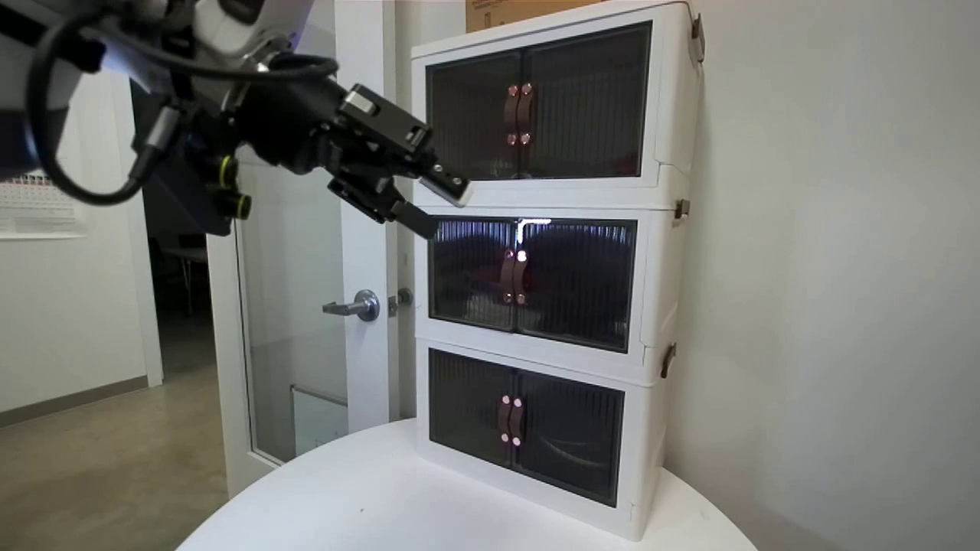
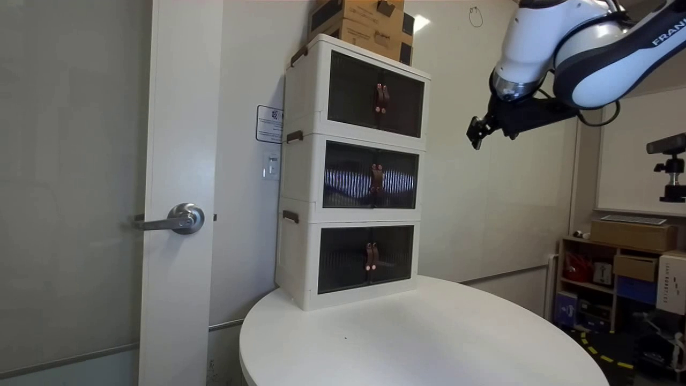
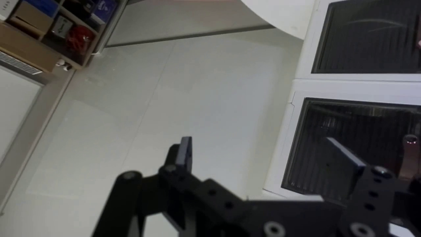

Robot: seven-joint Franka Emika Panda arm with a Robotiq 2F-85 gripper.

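Three white cabinet units are stacked on a round table, each with two dark ribbed doors and brown strap handles. The top unit's doors [image 1: 586, 105], the middle unit's doors [image 1: 576, 285] and the bottom unit's doors [image 1: 571, 427] are all closed. My gripper [image 1: 439, 207] is open and empty, held in the air apart from the stack. In exterior view 2 the gripper [image 2: 476, 133] hangs to the right of the cabinets. Between the widely parted fingers the wrist view shows bare wall and a cabinet edge; one middle handle [image 3: 410, 158] appears at the right.
The white table [image 2: 424, 334] has clear room before the stack. Cardboard boxes [image 2: 370, 26] sit on top. A door with a lever handle [image 1: 354, 306] stands left of the stack, and a wall [image 1: 827, 275] is close on its right.
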